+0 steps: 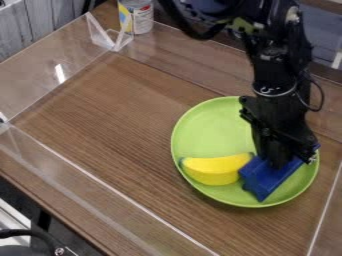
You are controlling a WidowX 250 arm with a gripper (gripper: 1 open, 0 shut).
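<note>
A green plate (209, 131) sits on the wooden surface at the right, holding a yellow banana-shaped piece (214, 169) and a blue block (267, 180). My black gripper (278, 158) reaches down from the top onto the blue block at the plate's right side. It is shut on the block, though its fingertips are dark and partly hidden.
A can (135, 16) and a white object (110, 35) stand at the back left. The left of the wooden surface (100, 120) is clear, bordered by a clear edge at the far left.
</note>
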